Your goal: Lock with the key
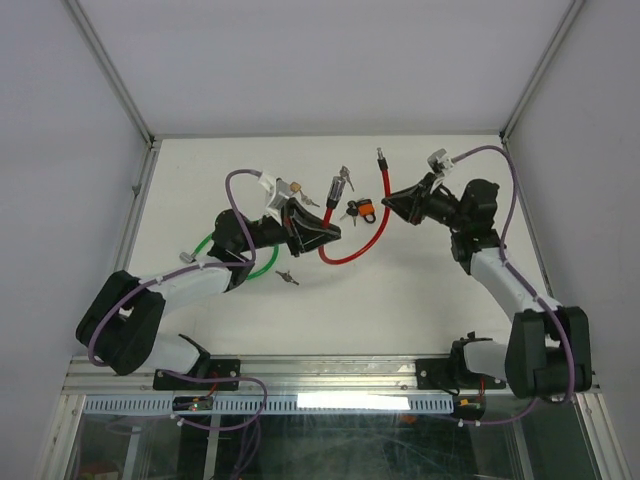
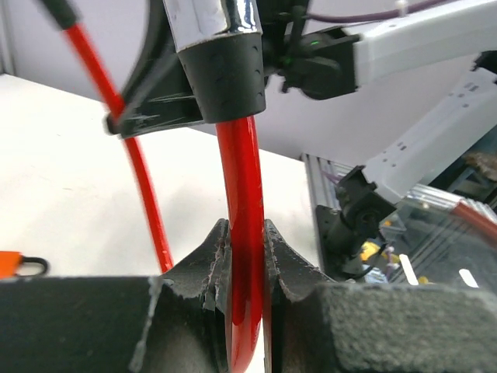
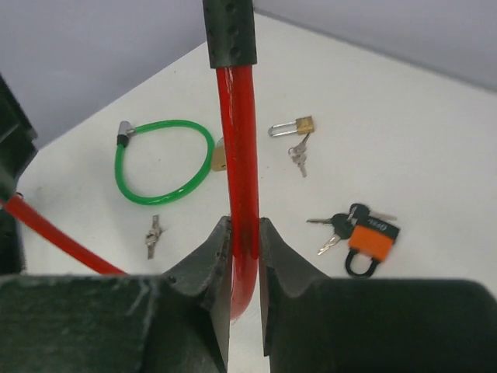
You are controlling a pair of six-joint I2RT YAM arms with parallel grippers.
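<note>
A red cable lock (image 1: 346,259) hangs in a U between my two grippers, its ends apart. My left gripper (image 1: 326,232) is shut on the cable just under the silver-and-black lock head (image 2: 216,47), which points up. On the other arm, my right gripper (image 1: 388,203) has the red cable (image 3: 239,148) between its fingers, below the black collar (image 3: 231,35); the slim metal pin end (image 1: 381,154) points up. Keys (image 1: 346,175) show beside the lock head in the top view; whether they hang from it or lie on the table I cannot tell.
An orange padlock (image 3: 373,242) with dark-headed keys (image 3: 339,224) lies on the table (image 1: 400,300). Farther left are a brass padlock (image 3: 304,125), small keys (image 3: 300,154), a green cable lock (image 3: 159,199) and another key set (image 3: 153,235). The front of the table is clear.
</note>
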